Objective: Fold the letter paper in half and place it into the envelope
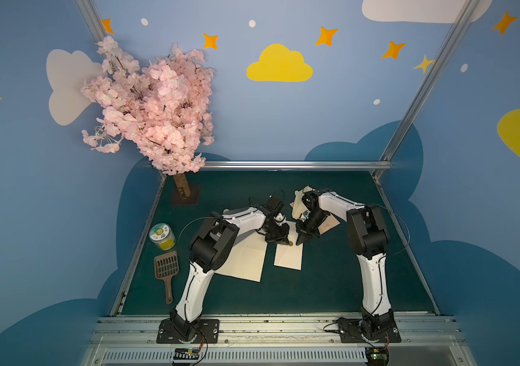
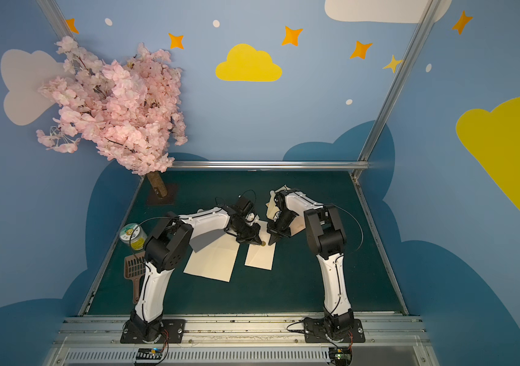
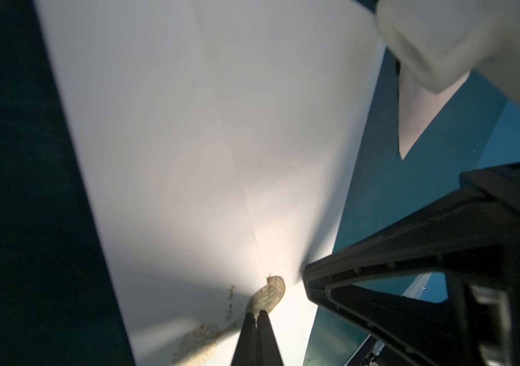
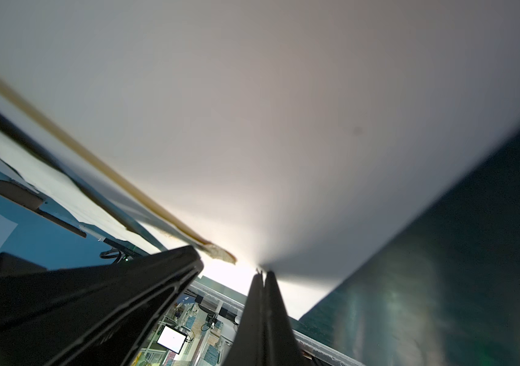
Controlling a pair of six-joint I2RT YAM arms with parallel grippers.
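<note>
A narrow white envelope (image 1: 288, 257) with a round gold seal (image 3: 267, 295) lies at the middle of the table, between the arms. My left gripper is shut, its tips right at the edge of the seal; whether anything thin is pinched there cannot be told. From the right, my right gripper stands shut low over the same white piece, with nothing visible between its fingers. In the right wrist view the seal (image 4: 220, 253) appears nearly edge-on. A larger cream sheet (image 1: 244, 259) lies flat to the left, partly under the left arm.
Behind the right gripper lie more cream and pinkish papers (image 1: 329, 224), partly hidden by the arm. At the left edge are a round tin (image 1: 162, 236), a brown slotted scoop (image 1: 166, 268) and a pink blossom tree (image 1: 162, 109). The table's right front is clear.
</note>
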